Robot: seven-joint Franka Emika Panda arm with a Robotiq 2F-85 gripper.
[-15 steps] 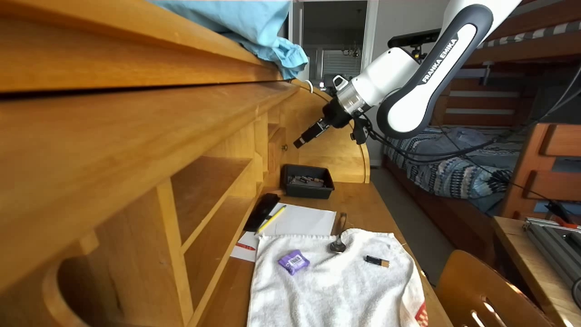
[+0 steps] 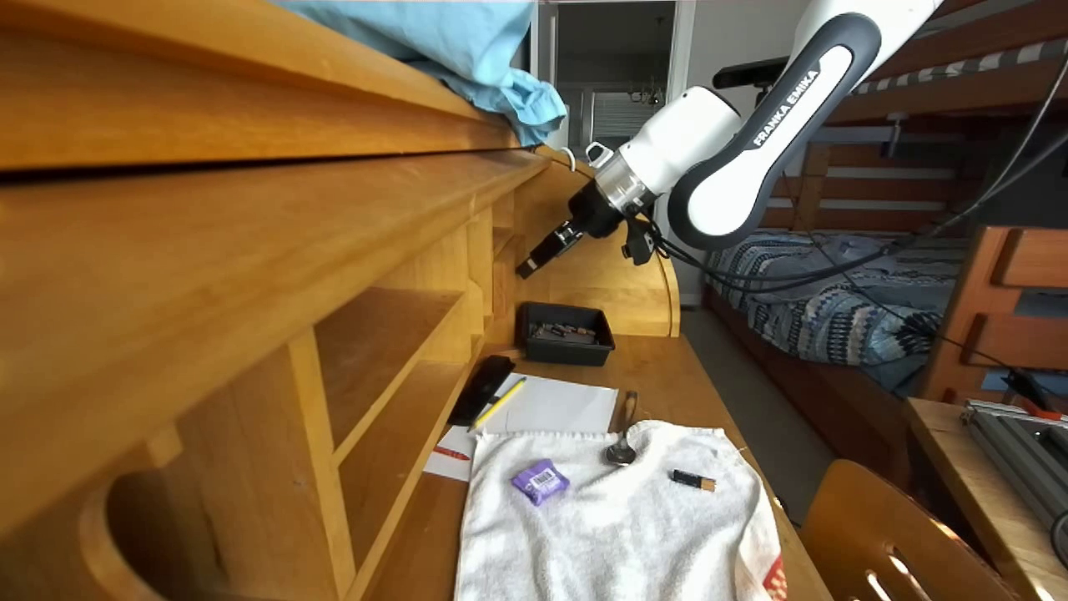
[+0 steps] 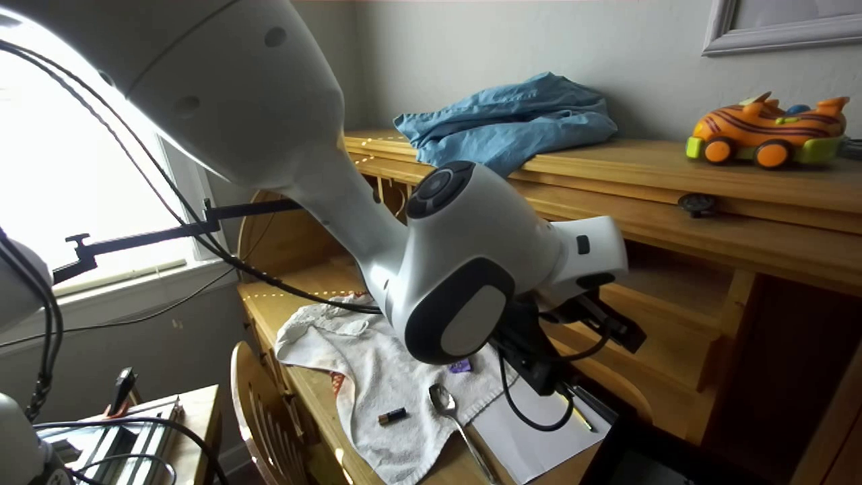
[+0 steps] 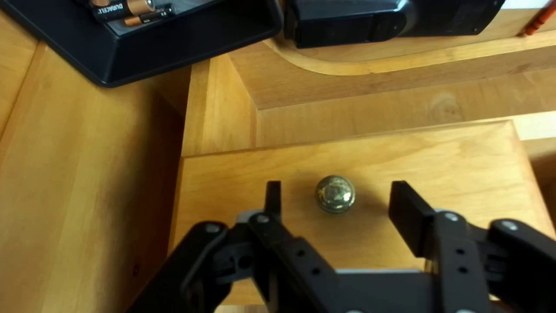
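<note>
A small wooden drawer front (image 4: 229,180) with a round brass knob (image 4: 335,194) fills the middle of the wrist view. My gripper faces it with its fingers apart, one fingertip on each side of the knob in that view. No finger touches the knob there, and how deep the tips reach around it I cannot tell. In exterior view 1 the gripper (image 2: 526,269) is at the far end of the desk's cubbies, above the black tray, and hides the knob. The arm blocks the fingers in exterior view 2.
Batteries lie in the black tray (image 2: 568,347) near the drawer. A black device (image 4: 354,21) sits by the cubbies. On the desk are a white towel (image 2: 601,521), purple packet (image 2: 541,482), spoon (image 2: 621,451), battery (image 2: 692,480) and yellow pencil (image 2: 497,404).
My arm has moved left and slightly lower in exterior view 1, toward the cubbies. The gripper now covers the knob that showed earlier. Objects on the desk have stayed put.
</note>
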